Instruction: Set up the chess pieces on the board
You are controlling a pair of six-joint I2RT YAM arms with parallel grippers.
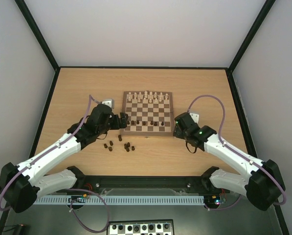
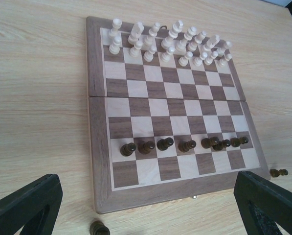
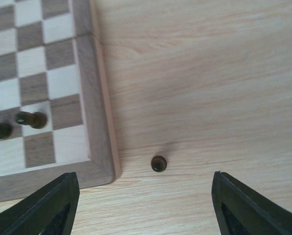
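The chess board lies mid-table, with white pieces in two rows at its far side. Along the near side stands a row of dark pieces. My left gripper is open near the board's left edge, its fingers empty. Beside the board's near right corner, my right gripper has its fingers apart. A lone dark piece stands on the table ahead of it, nothing between the fingers. Several loose dark pieces are on the table in front of the board.
One dark piece stands just off the board's near left corner. The board has a raised frame. Open table lies to its right, and the board's middle rows are clear.
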